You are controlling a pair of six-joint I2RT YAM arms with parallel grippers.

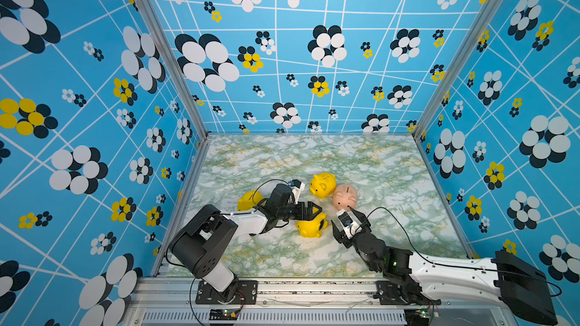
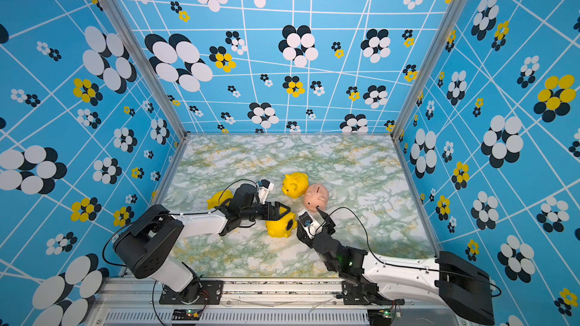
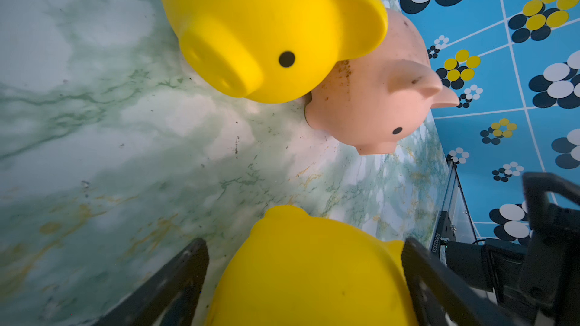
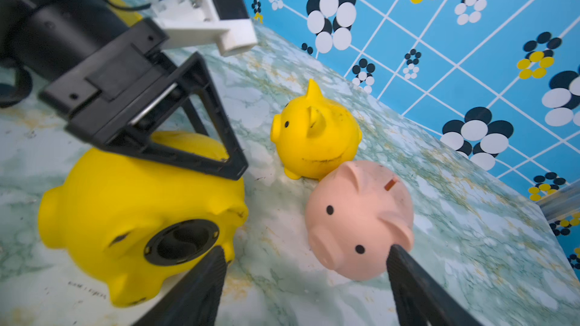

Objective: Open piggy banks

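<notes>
A yellow piggy bank (image 4: pixel 139 199) lies on its side in front of the left gripper. Its underside, with a round black-rimmed dark recess (image 4: pixel 181 242), faces the right arm; whether a plug sits in it I cannot tell. My left gripper is open, its fingers on either side of this bank. My right gripper stands to the right of it, fingers apart, nothing seen between them. Behind stand a second yellow bank (image 4: pixel 317 139) and a pink bank (image 4: pixel 362 220), both upright. Another yellow bank (image 1: pixel 249 199) is partly hidden behind the left arm.
The pink bank stands close in front of the right gripper, against the rear yellow bank. Open marbled table (image 1: pixel 386 163) lies behind and to the right. Patterned blue walls (image 1: pixel 362 84) close the back and sides.
</notes>
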